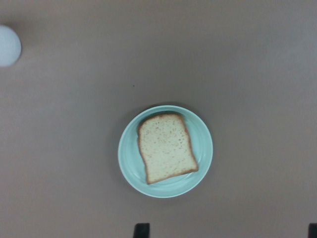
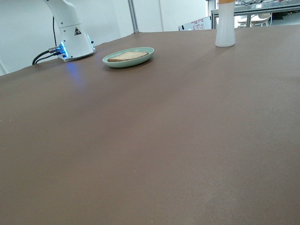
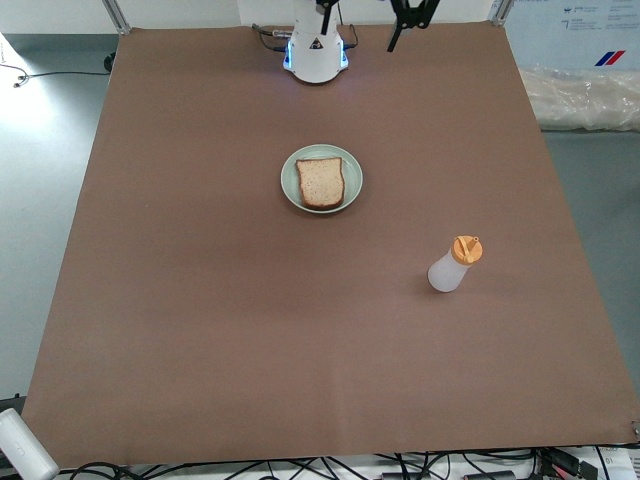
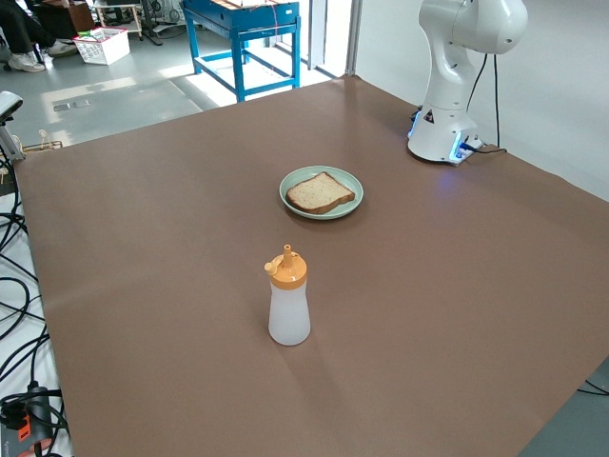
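Observation:
A slice of bread (image 3: pixel 320 183) lies on a pale green round plate (image 3: pixel 350 192) in the middle of the table. A translucent bottle with an orange spouted lid (image 4: pixel 288 309) stands apart from the plate, to its lower right in the left camera view. In the wrist view the bread (image 1: pixel 166 148) is seen from above, and the bottle shows only partly at the left edge. My black gripper is above the table; its two fingertips sit wide apart at the bottom edge of that view, with nothing between them.
The brown tabletop (image 3: pixel 200 300) is otherwise clear. The white robot base (image 3: pixel 315 62) is at the back edge. Cables and equipment lie beyond the near edge in the left camera view.

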